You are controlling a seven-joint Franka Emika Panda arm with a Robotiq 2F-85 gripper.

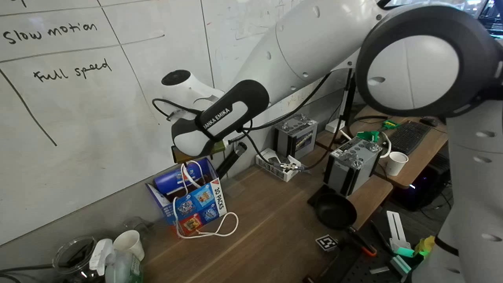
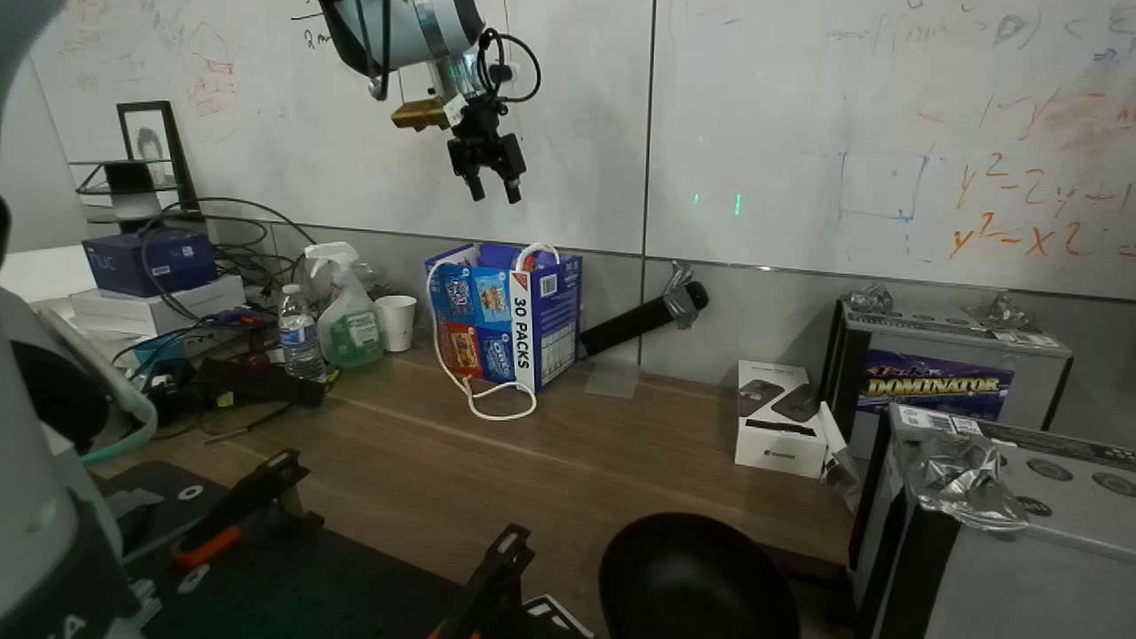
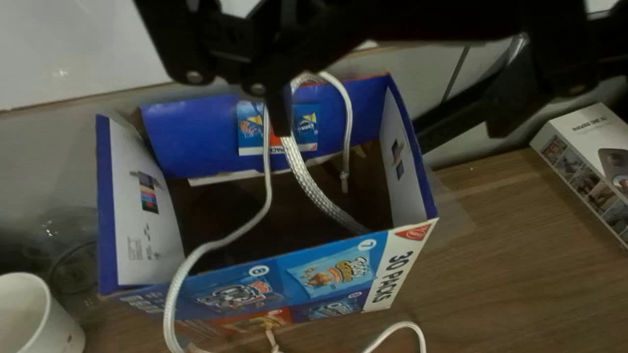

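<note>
My gripper [image 2: 495, 193] hangs in the air above a blue snack box [image 2: 500, 314], pointing down. Its two fingers are spread, with nothing held between them. The box stands upright on the table by the whiteboard wall, top open, "30 PACKS" on one edge. In the wrist view, the inside of the box [image 3: 282, 206] looks dark. A white rope handle [image 3: 316, 191] loops up at its far side, partly hidden by one finger [image 3: 281, 114]. Another white rope [image 3: 221, 240] crosses the near rim and trails onto the table.
Left of the box stand a paper cup [image 2: 396, 323], a spray bottle [image 2: 351, 319] and a water bottle [image 2: 299, 335]. A black tube [image 2: 634, 325] leans at its right. Further right are a white carton [image 2: 780, 426], a black pan [image 2: 698, 580] and grey metal units. Bare table lies in front.
</note>
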